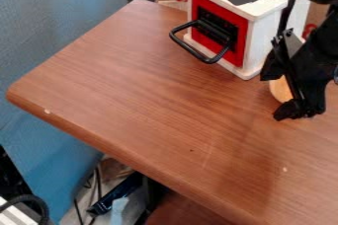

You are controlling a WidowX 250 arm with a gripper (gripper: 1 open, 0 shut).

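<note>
A white box (251, 8) with a red front, a black panel on top and a dark inset with a black bar handle (200, 46) stands at the back of the wooden table. My black gripper (286, 96) hangs at the right edge, beside the box and partly cut off by the frame. A pale tan rounded object (279, 88) lies behind it, mostly hidden. I cannot tell whether the gripper is open or shut.
The wooden table (132, 101) is clear across its left and front. Beyond its left edge are a blue surface (40, 41) and cables below. Cardboard boxes stand behind the white box.
</note>
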